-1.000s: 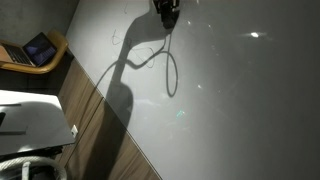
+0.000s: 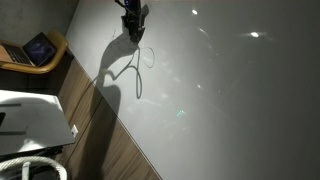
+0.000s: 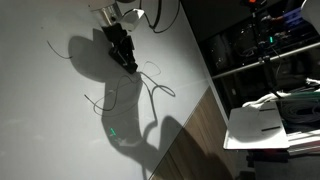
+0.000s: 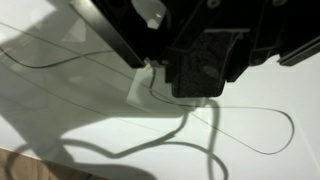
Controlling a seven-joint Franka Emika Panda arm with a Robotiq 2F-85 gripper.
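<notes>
A thin dark cable [image 4: 250,108] is pinched at the tips of my gripper, which is shut. In the wrist view one stretch runs off to the left, while a narrow loop bends round on the right. My gripper [image 3: 131,68] points down at the white surface in exterior view 2, and fine strands of cable [image 3: 58,50] spread from it. At the top of exterior view 1 the gripper [image 2: 136,36] is small and dark. Broad grey curves near it look like shadows, so the cable's full course is hard to follow.
The white tabletop [image 2: 225,110] is largely bare and bounded by an edge with wooden floor [image 2: 110,140] beyond. A chair [image 2: 48,62] with a laptop [image 2: 40,46] stands off the table, and a white side surface [image 2: 40,118] lies nearby.
In exterior view 1 my gripper has moved left and slightly down, its shadow shifting left with it. The long hanging loop shape has moved left and now looks more spread out.
</notes>
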